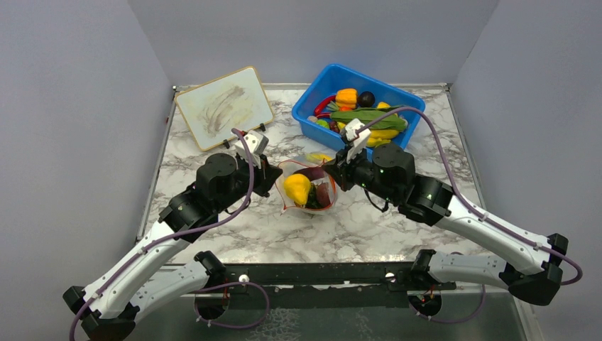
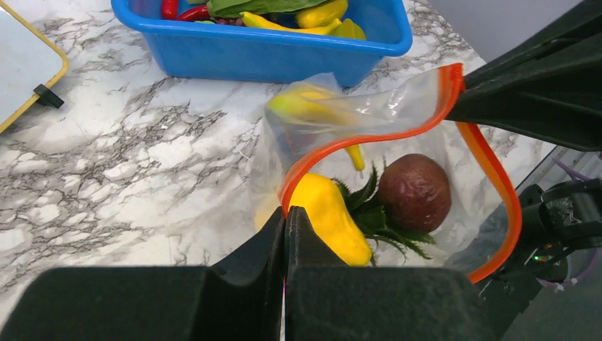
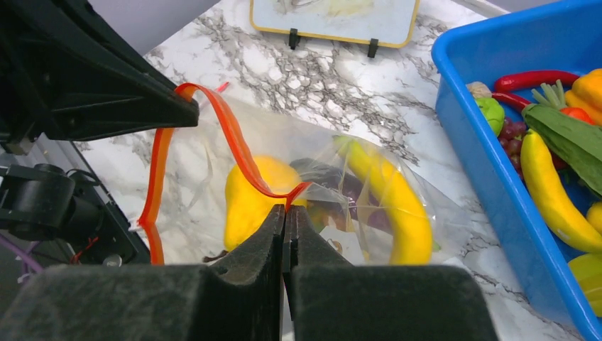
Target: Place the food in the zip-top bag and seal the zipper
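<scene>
Between the two arms a clear zip top bag (image 1: 289, 168) with an orange-red rim stands spread, its mouth wide. In the left wrist view the left gripper is shut on the rim at one side of the mouth. The right gripper is shut on the opposite side of the rim, as the right wrist view shows. Inside lie a yellow pear-shaped fruit (image 2: 330, 220), a dark round fruit (image 2: 414, 193) with green spiky leaves (image 2: 376, 224) beside it, and a yellow banana-like piece (image 3: 401, 206) seen through the film.
A blue bin (image 1: 302, 117) of mixed produce stands behind the bag to the right. A whiteboard (image 1: 223, 106) with a yellow frame lies at the back left. The marble tabletop (image 1: 312, 245) in front of the bag is clear.
</scene>
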